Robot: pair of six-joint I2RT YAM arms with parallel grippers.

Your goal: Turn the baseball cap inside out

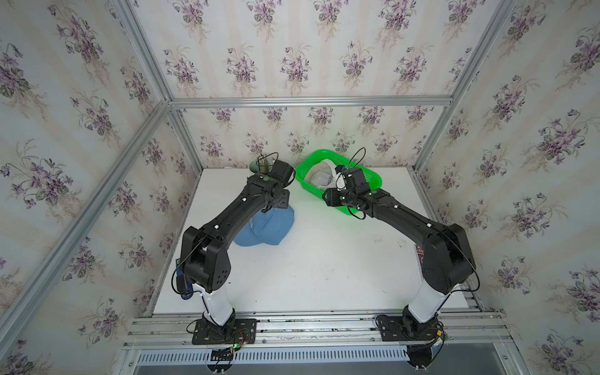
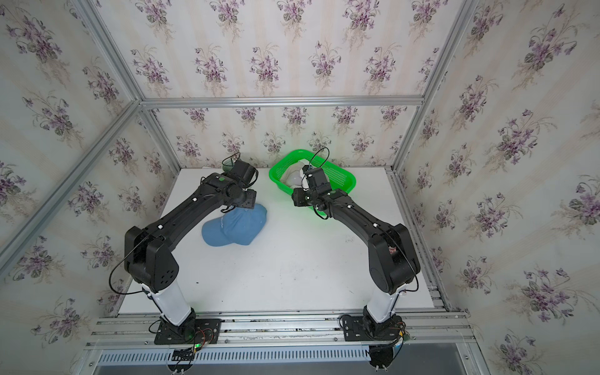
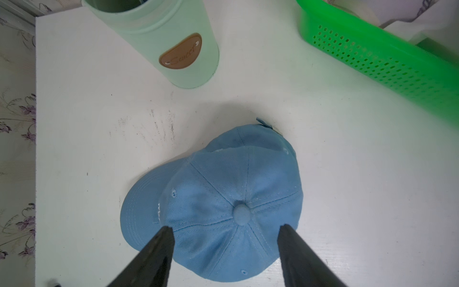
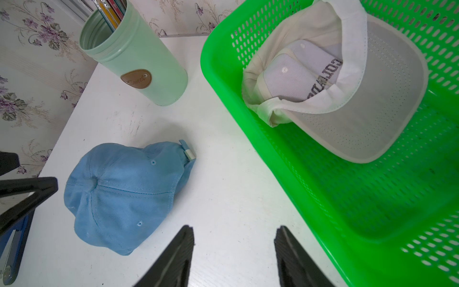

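The blue baseball cap (image 3: 224,205) lies crown up on the white table at the left, its outer side showing and its brim (image 3: 143,205) pointing left. My left gripper hovers over the cap with its fingers parted on either side of the crown button, and nothing is held between them. In the right wrist view the cap (image 4: 129,191) shows its back strap toward the basket. My right gripper stands open over bare table to the right of the cap, beside the basket, holding nothing. The cap's inside is hidden.
A green basket (image 4: 286,165) at the back holds a pale cap (image 4: 396,91). Behind the blue cap stands a mint-green cup (image 4: 165,79) with pencils in it. The front and middle of the table are mostly clear.
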